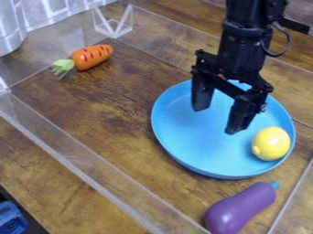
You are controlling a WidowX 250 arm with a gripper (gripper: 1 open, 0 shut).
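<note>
My black gripper (232, 101) hangs over the blue plate (184, 137), its fingers spread open and nothing visible between them. On the right side of the plate sits a yellow lemon-like object (272, 143), below and right of the gripper. An orange carrot (90, 57) with a green top lies at the upper left. A purple eggplant (239, 209) lies at the lower right, off the plate.
A small blue object (7, 220) sits at the bottom-left edge. A pale wire-like shape (113, 23) is at the top. The wooden table is clear left of the plate.
</note>
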